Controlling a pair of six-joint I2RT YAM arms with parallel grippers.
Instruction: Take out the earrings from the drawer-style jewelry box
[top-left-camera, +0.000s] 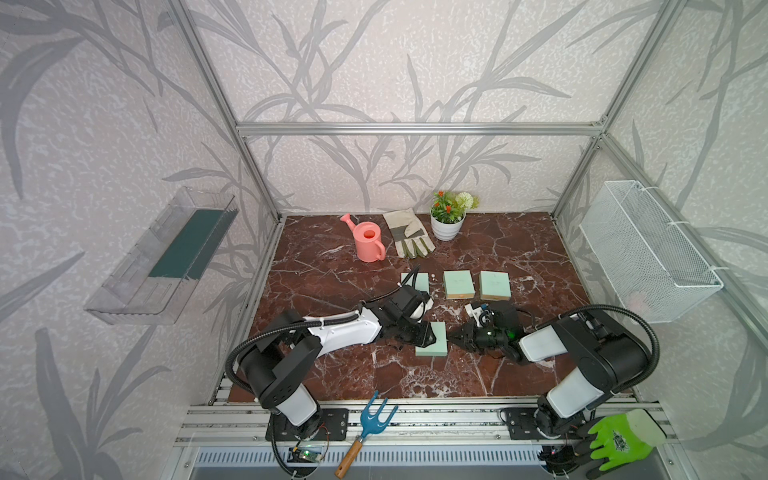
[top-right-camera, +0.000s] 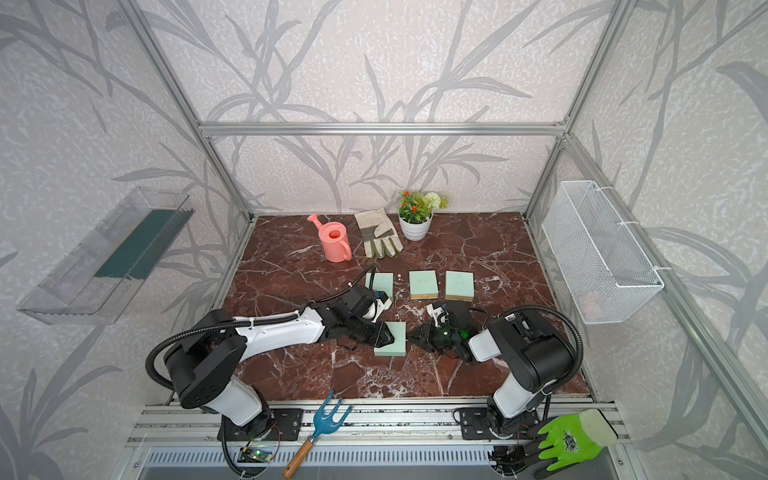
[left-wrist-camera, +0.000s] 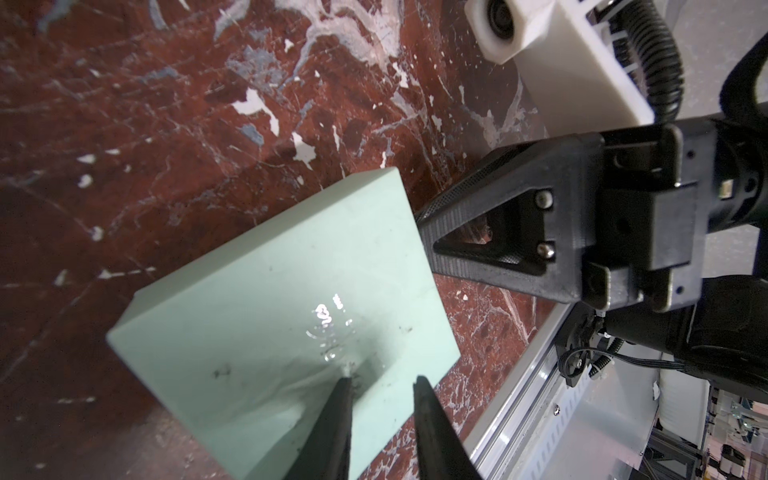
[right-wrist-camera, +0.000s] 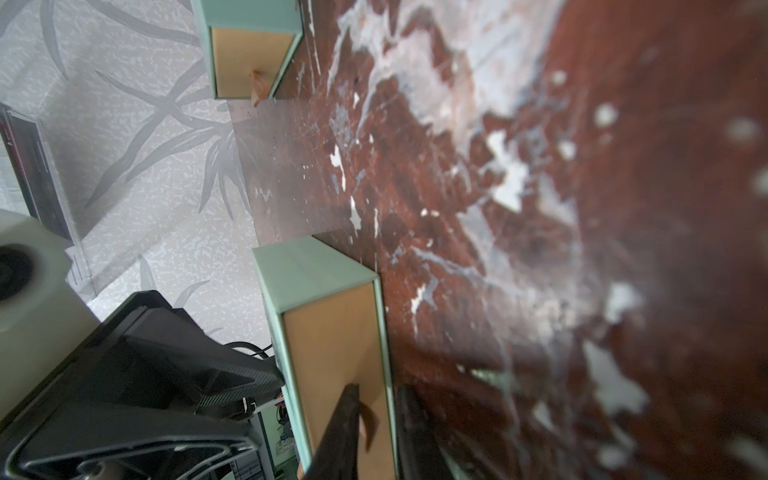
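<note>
A mint-green jewelry box (top-left-camera: 433, 346) lies on the table between the two arms. My left gripper is over the box's top (left-wrist-camera: 296, 344) near one edge; its fingers look slightly apart, and their contact is unclear. In the right wrist view, the tan drawer front (right-wrist-camera: 334, 352) faces me, shut in its green sleeve (right-wrist-camera: 316, 272). A small tan pull tab (right-wrist-camera: 366, 424) shows on this front. My right gripper stands part open, its fingertips close to the tab, one on either side in view. No earrings are visible.
Other mint boxes stand farther back: one (top-left-camera: 458, 281) in the middle, one (top-left-camera: 494, 284) at right, another (top-left-camera: 416, 280) partly behind the left arm. A watering can (top-left-camera: 368, 241), cloth glove (top-left-camera: 409, 232) and flowerpot (top-left-camera: 447, 225) occupy the back. Bare table lies in front.
</note>
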